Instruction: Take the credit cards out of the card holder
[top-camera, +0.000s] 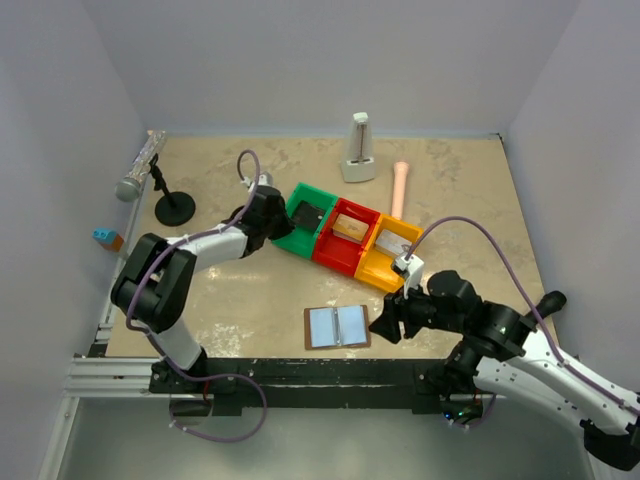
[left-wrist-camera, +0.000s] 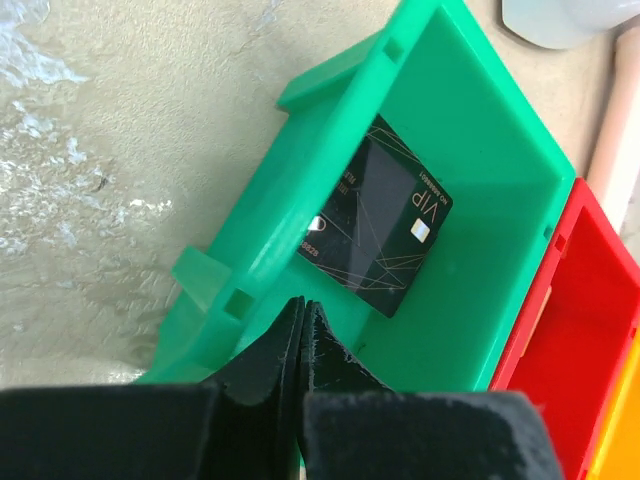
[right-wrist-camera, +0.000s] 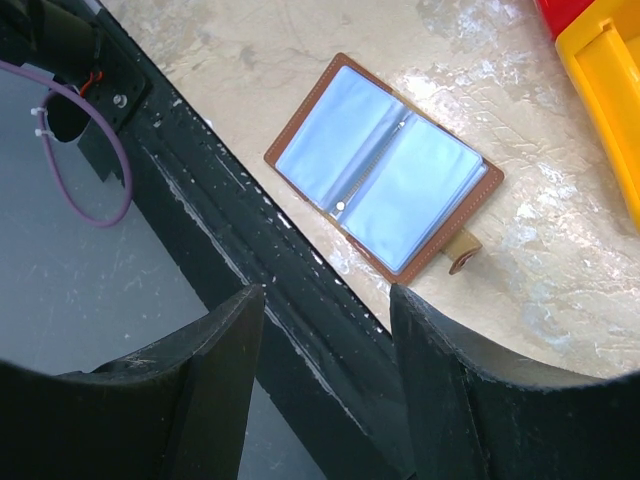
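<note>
A black VIP card (left-wrist-camera: 375, 220) lies inside the green bin (left-wrist-camera: 500, 190), leaning toward its wall. My left gripper is shut at the bin's near side, nothing seen between its fingertips, apart from the card. The card holder (right-wrist-camera: 385, 170) lies spread flat on the table, brown with clear bluish sleeves and a metal spine; no card stands out in its sleeves. Beyond my right gripper, whose fingers stand apart with an empty gap, the holder's small strap (right-wrist-camera: 462, 248) sticks out.
Beside the green bin stand a red bin (top-camera: 340, 253) and a yellow bin (top-camera: 375, 272), each with something pale inside. Behind them are a white metronome-like object (top-camera: 358, 150) and a pinkish rod (top-camera: 400, 188). Table around the holder is clear.
</note>
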